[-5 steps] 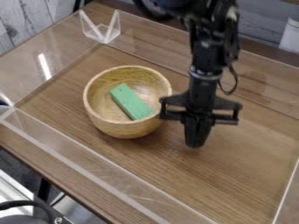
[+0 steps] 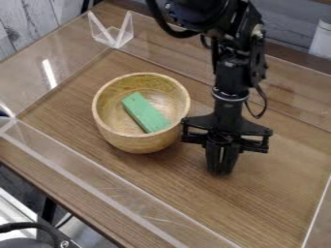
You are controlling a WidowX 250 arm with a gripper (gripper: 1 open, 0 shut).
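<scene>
My black gripper is low over the wooden table, just right of a light wooden bowl. Its fingertips point down at the table surface; whether anything is between them is too dark to tell. A green rectangular block lies inside the bowl.
A clear plastic piece sits at the back left. The wooden table is bare in front and to the right. A white object is at the back right edge.
Compared with a second ago, when it was blurred, my gripper appears slightly lower and is now sharp. Little differs from a second ago. The bowl and green block are unmoved.
</scene>
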